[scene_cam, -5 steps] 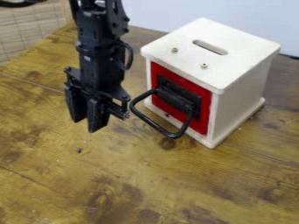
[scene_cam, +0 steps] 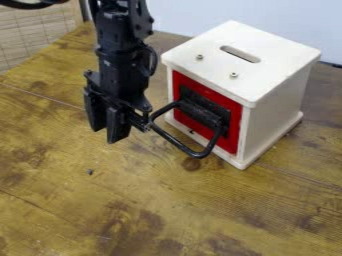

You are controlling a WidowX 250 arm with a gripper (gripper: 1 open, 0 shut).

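A black robot gripper point(scene_cam: 118, 112) hangs over the wooden table at the left of the white box point(scene_cam: 243, 70); whether its fingers are apart or together is hard to tell. The box has a red front panel point(scene_cam: 233, 143) with a black fitting on it and a black loop handle point(scene_cam: 195, 152) sticking out low toward the gripper. The gripper sits just left of this handle. The box's top has a slot and two small bolts.
The wooden table point(scene_cam: 147, 215) is bare in the foreground and on the left. A white wall stands behind the box, and a woven mat point(scene_cam: 27, 40) shows at the upper left.
The gripper has shifted slightly to the right and up over the last second. The box and its handle look unmoved.
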